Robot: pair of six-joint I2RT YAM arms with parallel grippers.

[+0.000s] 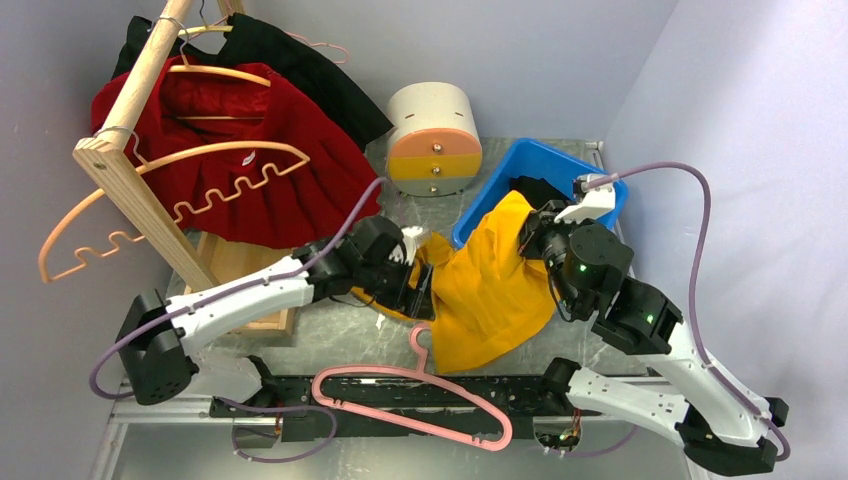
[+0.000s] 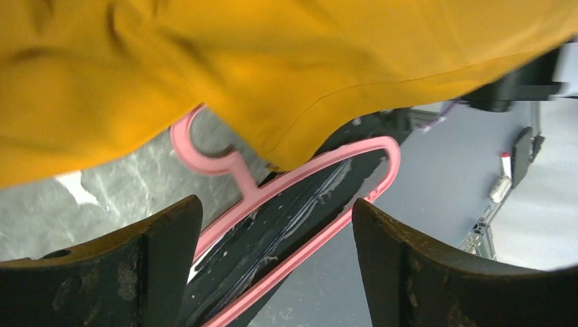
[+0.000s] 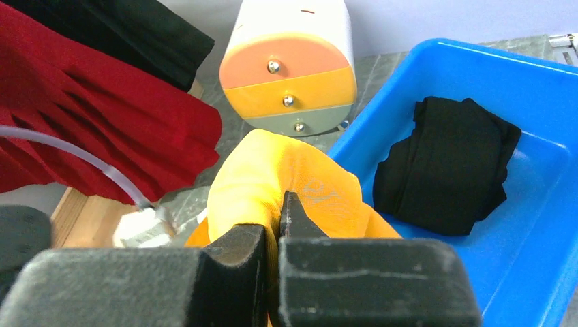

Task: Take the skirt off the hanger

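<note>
The yellow skirt [image 1: 490, 300] is spread over the floor and rises on the right to my right gripper [image 1: 530, 238], which is shut on a fold of it beside the blue bin; the pinched cloth shows in the right wrist view too. Separate from the skirt's body, a pink hanger [image 2: 320, 162] lies along the front, its hook end close by the cloth and partly under it in the left wrist view. Above the skirt's left part and the hook hangs my left gripper [image 1: 418, 298], open, its fingers [image 2: 167, 238] wide apart with nothing gripped.
Black folded cloth [image 3: 450, 163] lies in the blue bin [image 1: 510, 165]. A small drawer cabinet [image 1: 435, 140] stands behind. On the left, a wooden rack [image 1: 140, 190] carries red and black clothes and a bare orange hanger [image 1: 230, 146].
</note>
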